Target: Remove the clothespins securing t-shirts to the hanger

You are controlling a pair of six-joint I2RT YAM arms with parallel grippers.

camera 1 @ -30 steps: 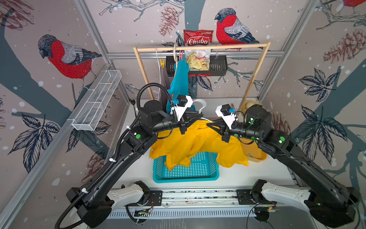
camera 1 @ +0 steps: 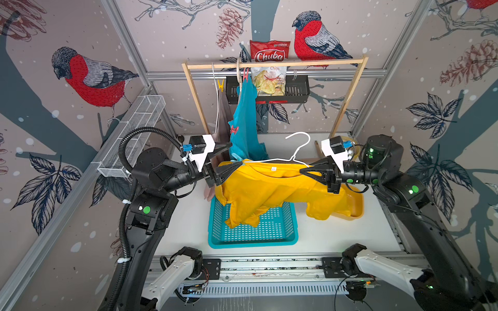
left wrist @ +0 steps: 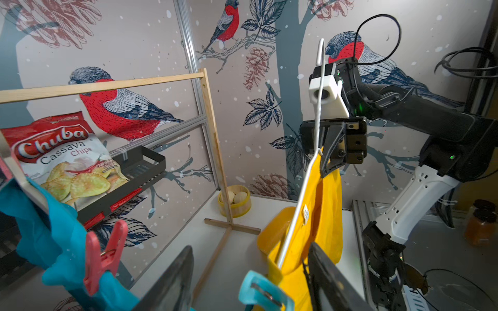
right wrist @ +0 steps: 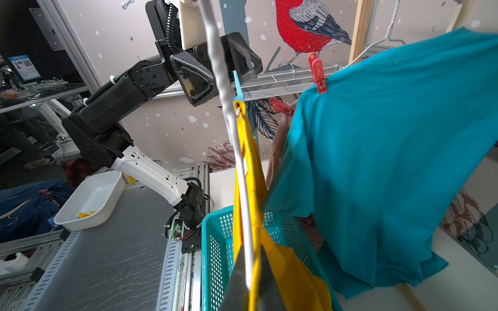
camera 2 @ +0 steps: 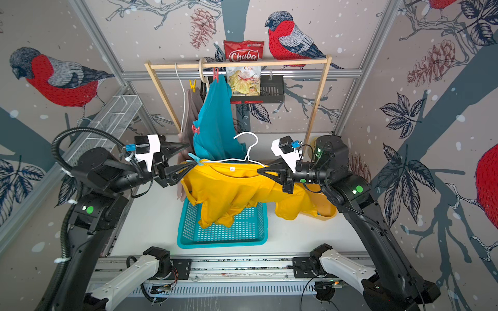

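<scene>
A yellow t-shirt point(camera 1: 269, 186) hangs on a white hanger point(camera 1: 302, 146), held out in front of the rack. A light-blue clothespin point(camera 2: 195, 159) sits at the hanger's left end. My left gripper point(camera 1: 236, 155) is open at that end, and in the left wrist view the clothespin point(left wrist: 264, 291) shows low between its spread fingers, not gripped. At the other shoulder my right gripper is shut on the hanger and yellow cloth. The right gripper hides that shoulder, so I cannot tell whether a pin is there.
A teal t-shirt point(right wrist: 384, 155) with red clothespins point(right wrist: 317, 72) hangs on the wooden rack point(camera 1: 280, 63) close behind. Below stands a turquoise basket point(camera 1: 254, 243), with a yellow container point(camera 1: 358, 204) to its right. A chips bag point(camera 1: 269, 51) sits at the back.
My left gripper has moved left from the hanger's middle and opened out at its left end. My right gripper has shifted right, and the hanger now shows more to the right.
</scene>
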